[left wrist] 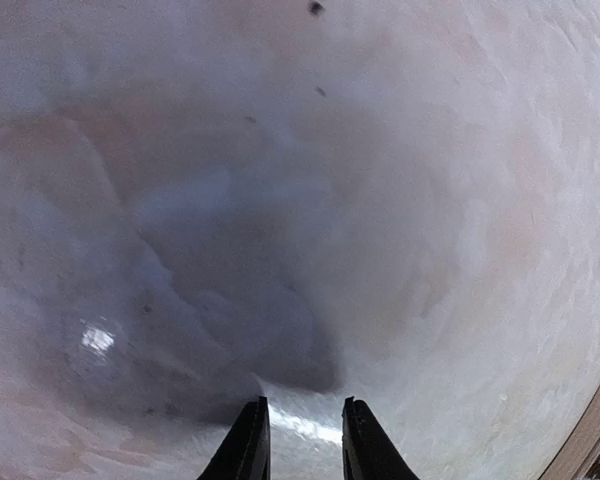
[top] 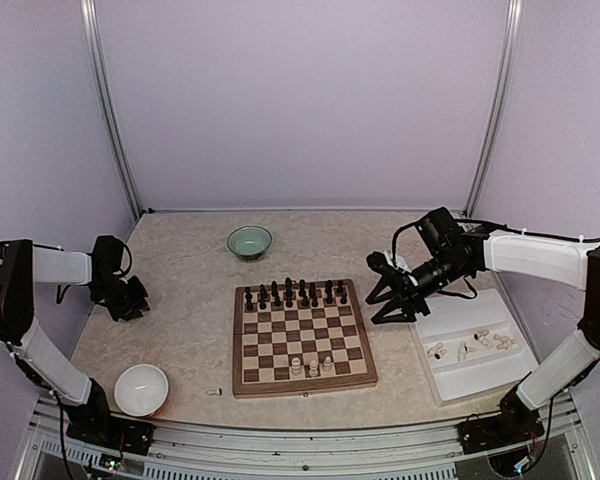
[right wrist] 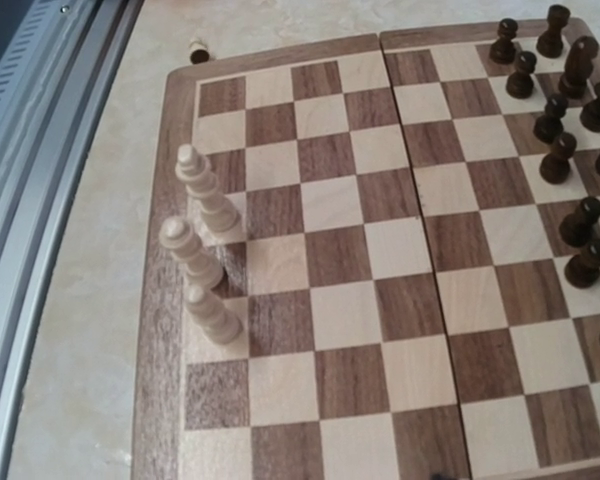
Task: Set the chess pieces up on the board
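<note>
The wooden chessboard (top: 305,345) has dark pieces (top: 288,292) standing in two rows along its far side. Three pale pieces (top: 313,368) stand side by side on the near edge row; the right wrist view also shows these pale pieces (right wrist: 200,240) upright. One pale piece (top: 213,391) lies on the table off the board's near left corner. More pale pieces (top: 465,350) lie in the white tray (top: 435,385) at right. My left gripper is over bare table at far left, open and empty. My right gripper (top: 376,302) hangs right of the board, fingers spread, nothing between them.
A green bowl (top: 249,241) stands behind the board, and a white bowl (top: 141,390) sits at the front left. The table between the left arm and the board is mostly free. A metal rail (top: 310,427) runs along the front edge.
</note>
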